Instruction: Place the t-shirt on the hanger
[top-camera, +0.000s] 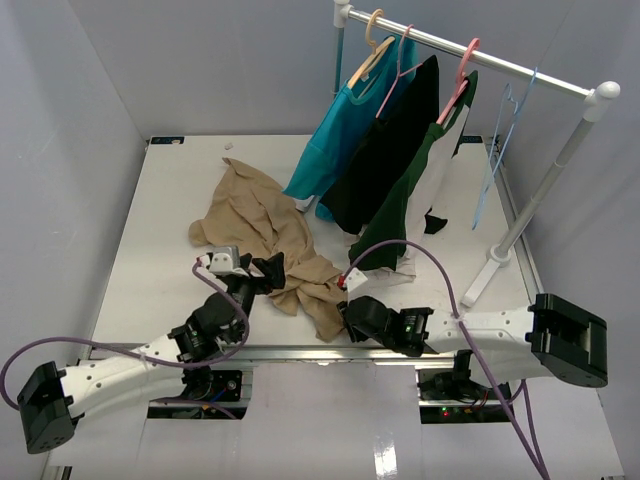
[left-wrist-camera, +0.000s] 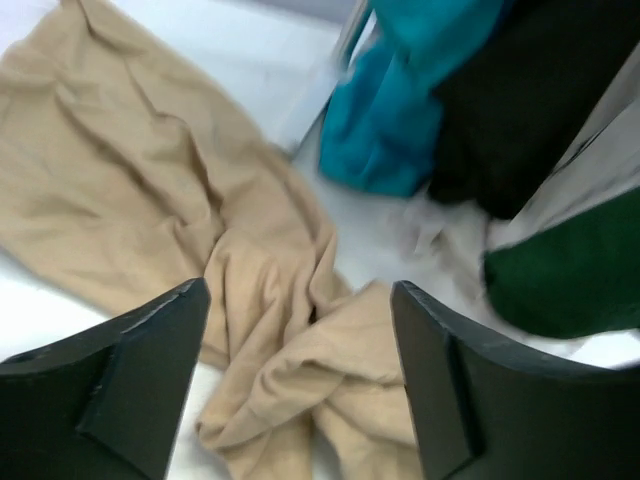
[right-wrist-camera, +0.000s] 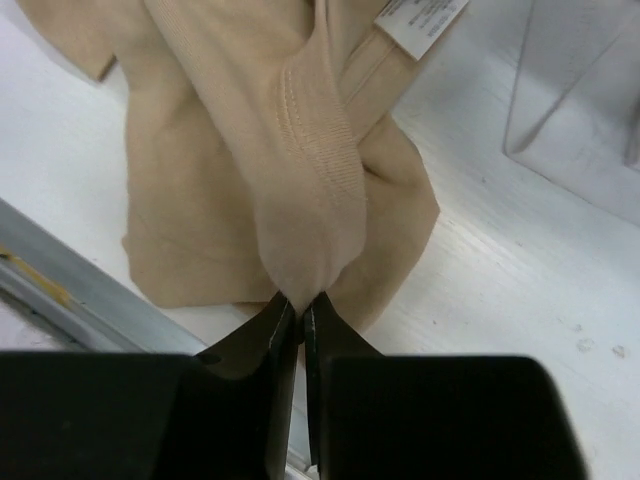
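Note:
A tan T-shirt (top-camera: 250, 210) lies crumpled on the white board, reaching from back left to front centre. My right gripper is shut on a fold of it at the front end; a white label (right-wrist-camera: 415, 20) shows in the right wrist view. My left gripper (top-camera: 265, 272) hovers over the shirt's middle, open, its fingers framing the cloth in the left wrist view. A light blue empty hanger (top-camera: 497, 150) hangs at the right end of the rail (top-camera: 452, 46).
Teal (top-camera: 335, 130), black (top-camera: 370, 175) and green-and-white (top-camera: 400, 210) garments hang from the rail over the board's right half. The rack's post (top-camera: 545, 185) stands at the right. The board's left side is partly covered by the shirt.

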